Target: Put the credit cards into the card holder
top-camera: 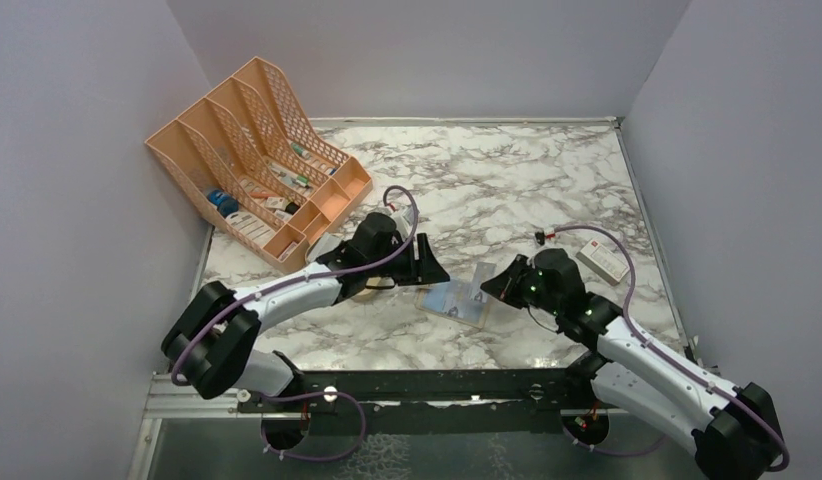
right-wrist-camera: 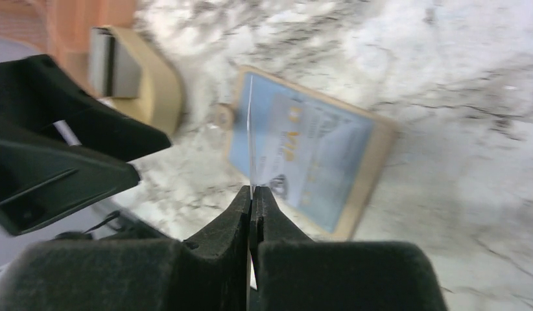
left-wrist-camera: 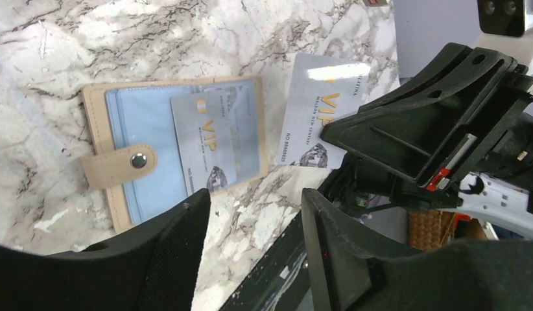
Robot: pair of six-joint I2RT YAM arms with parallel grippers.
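A silvery VIP card is held at its edge by my right gripper, raised over the marble table. In the right wrist view this card appears edge-on, a thin line rising from the shut fingertips. The card holder lies open below, with blue sleeves, a beige border and a snap strap. Another VIP card lies at its clear pocket; whether it sits fully inside is hard to tell. My left gripper stands open above the holder's near side, nothing between its fingers.
At the back left stands an orange divided organizer with tubes and bottles. A curved beige stand holding something sits beside the holder, by the left arm. A white box lies at the right. The table's back middle is clear.
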